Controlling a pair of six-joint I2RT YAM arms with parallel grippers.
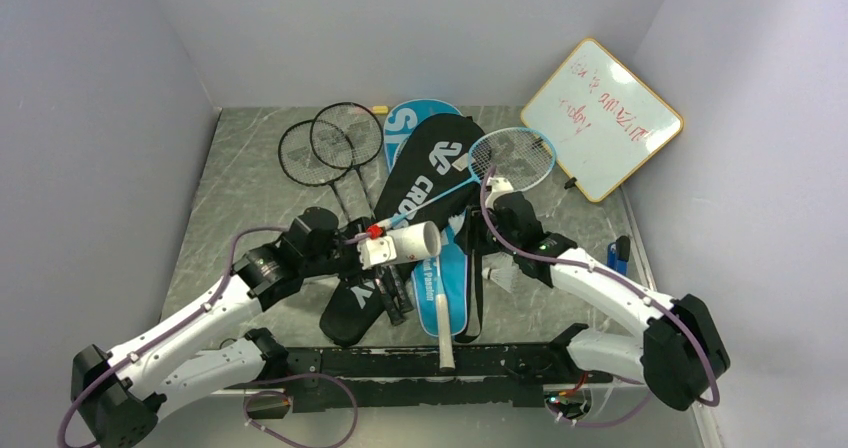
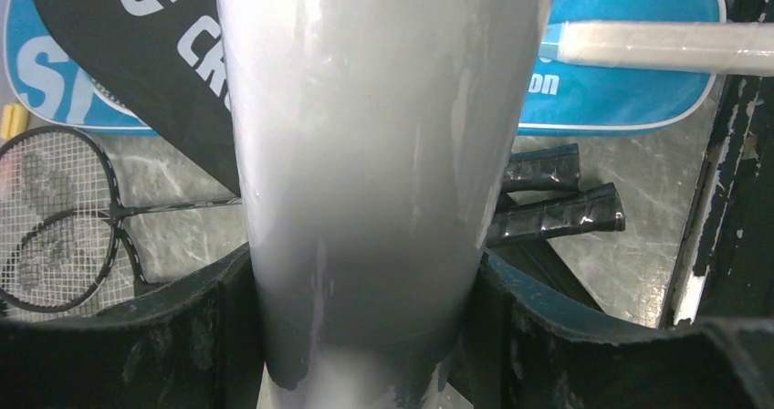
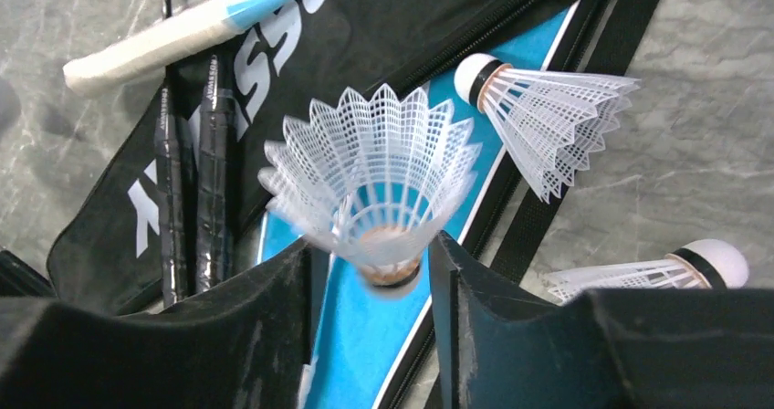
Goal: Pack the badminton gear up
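My left gripper is shut on a white shuttlecock tube (image 2: 383, 108), which fills the left wrist view; from above, the tube (image 1: 408, 242) lies over the bags. My right gripper is low over the blue bag (image 3: 356, 345), with a shuttlecock (image 3: 374, 172) cork-down at its fingertips; whether it is gripped is unclear. Another shuttlecock (image 3: 557, 108) lies beside it, a third (image 3: 707, 263) on the floor at right. A black CROSSWAY bag (image 1: 440, 153) lies diagonally. A blue racket (image 1: 510, 158) rests across it, another handle (image 1: 444, 328) over the blue bag.
Two black rackets (image 1: 315, 153) lie at back left. A whiteboard (image 1: 610, 113) occupies the back right, with a blue object (image 1: 618, 256) near the right edge. Bare grey floor (image 1: 225, 248) shows at left.
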